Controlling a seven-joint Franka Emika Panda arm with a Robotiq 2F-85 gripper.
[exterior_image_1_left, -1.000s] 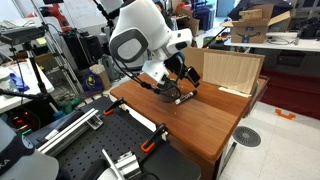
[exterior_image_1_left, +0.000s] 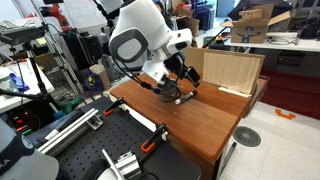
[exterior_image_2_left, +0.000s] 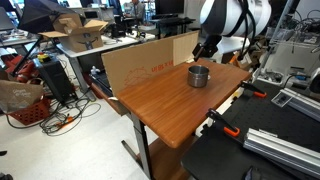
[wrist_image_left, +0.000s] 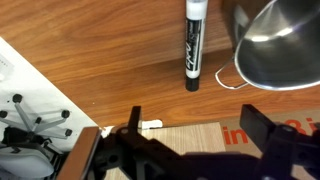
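Note:
In the wrist view a white marker (wrist_image_left: 194, 38) with dark printing and a black tip end lies on the wooden table. Beside it, to the right, is a shiny metal pot (wrist_image_left: 285, 42), cut off by the frame's edge. My gripper is open above the table, its dark fingers spread wide with nothing between them. The marker lies ahead of the gap, apart from both fingers. From the second exterior view, the pot (exterior_image_2_left: 184, 96) stands upright under the arm. The first exterior view shows the marker (exterior_image_1_left: 185, 98) just below the gripper.
An upright wooden panel (exterior_image_1_left: 229, 70) borders the table's far side. The wooden table (exterior_image_2_left: 160, 108) has free room away from the pot. Black work surface (exterior_image_1_left: 95, 150) with orange-handled clamps (exterior_image_1_left: 154, 140) adjoins the table's near side.

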